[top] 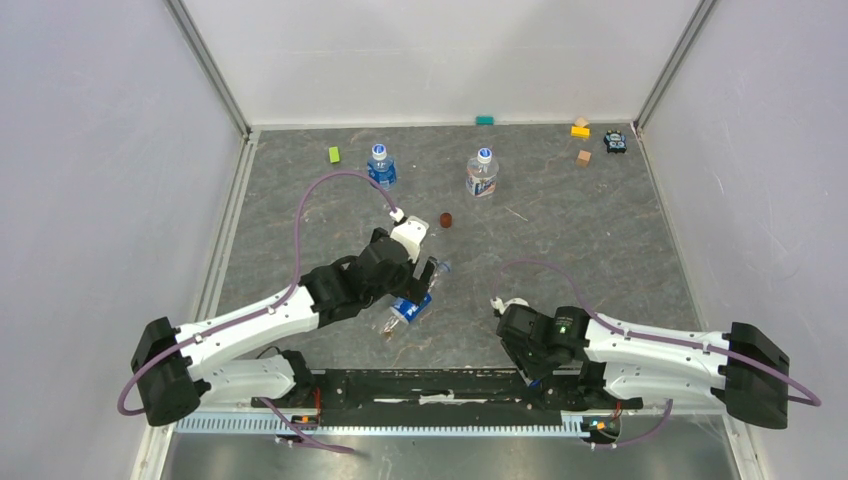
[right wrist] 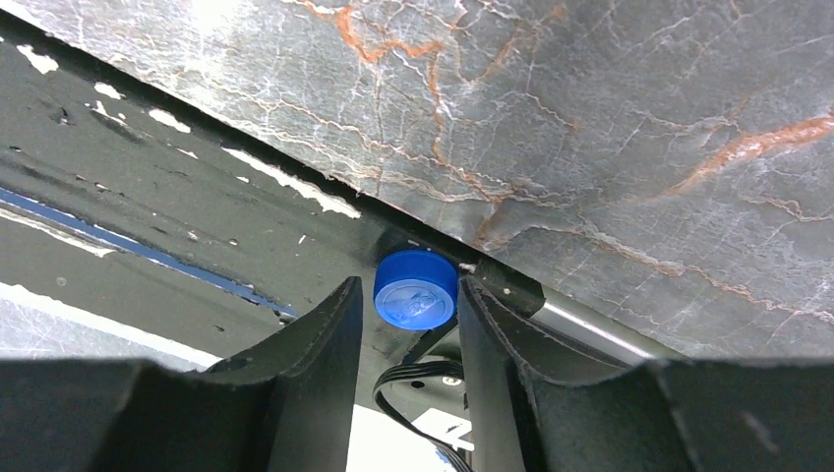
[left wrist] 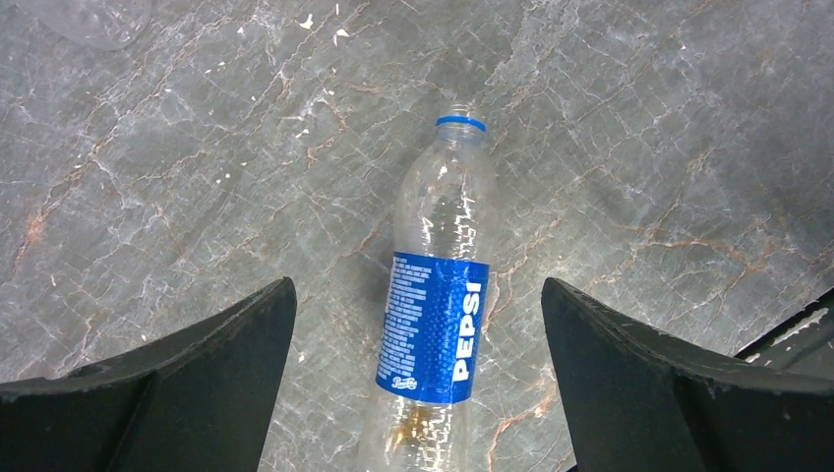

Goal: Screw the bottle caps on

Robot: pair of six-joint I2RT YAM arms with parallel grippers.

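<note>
An uncapped Pepsi bottle lies on the grey table; in the top view my left gripper is over it. In the left wrist view my left gripper is open, its fingers either side of the bottle, apparently above it. A blue cap lies on the dark strip along the front table edge, between or just beyond the fingertips of my part-open right gripper; contact is unclear.
Two upright bottles with caps on top, one blue-labelled and one clear, stand at the back. Small blocks and a brown round piece are scattered about. The right middle is clear.
</note>
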